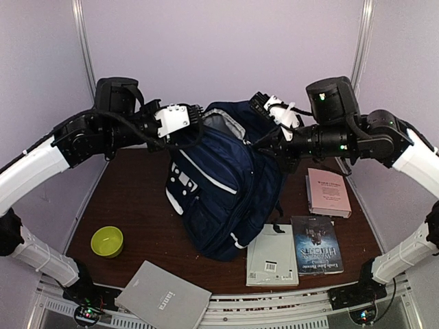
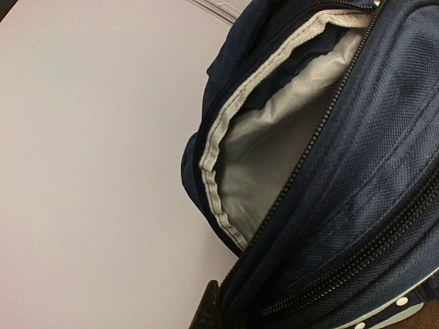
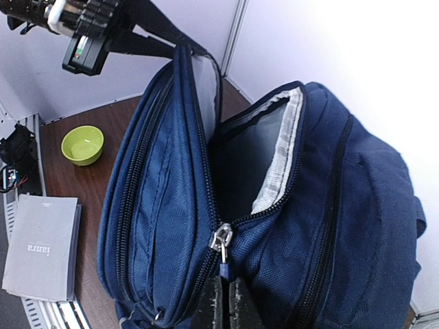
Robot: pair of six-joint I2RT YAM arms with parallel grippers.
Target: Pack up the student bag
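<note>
The navy backpack (image 1: 219,185) stands tilted in the middle of the table, its top compartment unzipped partway. A pale grey lining (image 2: 274,151) shows through the gap in the left wrist view. My left gripper is shut on the backpack's front top edge, at the far end of the opening. In the right wrist view, the zipper slider (image 3: 221,236) sits at the near end of the gap. My right gripper is shut on the short blue pull tab hanging from that slider.
On the right lie a pink book (image 1: 328,192), a dark blue book (image 1: 317,243) and a pale book with a barcode (image 1: 271,257). A grey book (image 1: 164,295) rests at the front edge, and a green bowl (image 1: 107,241) stands at the left.
</note>
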